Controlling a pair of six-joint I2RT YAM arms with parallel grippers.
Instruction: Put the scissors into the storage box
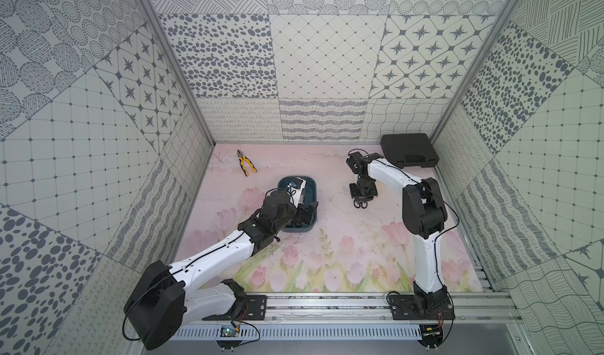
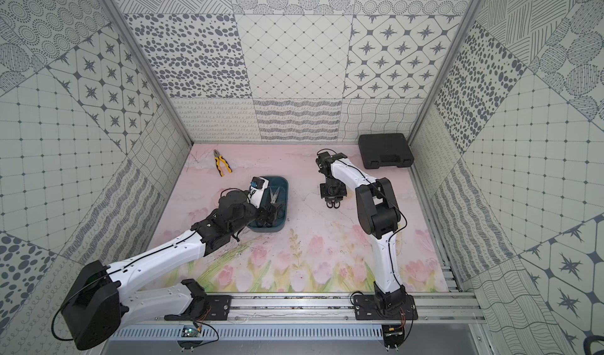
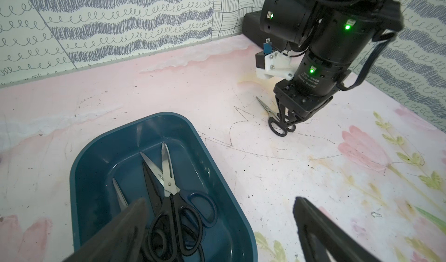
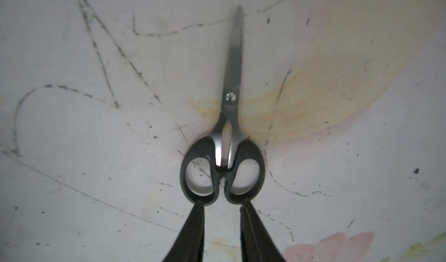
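Black-handled scissors (image 4: 246, 192) with silver blades lie closed on the pink floral table, beneath my right gripper, whose open fingers point at the handles from just behind them in the right wrist view. The blue storage box (image 3: 223, 192) holds several pairs of scissors (image 3: 168, 164), handles toward the front. My left gripper (image 1: 305, 211) hovers over that box; in the left wrist view its two blurred fingers stand wide open with nothing held between them.
Yellow-handled pliers (image 1: 246, 165) lie at the back left. A black case (image 1: 407, 147) rests in the back right corner. The table between the box and the right arm is clear, as is the front.
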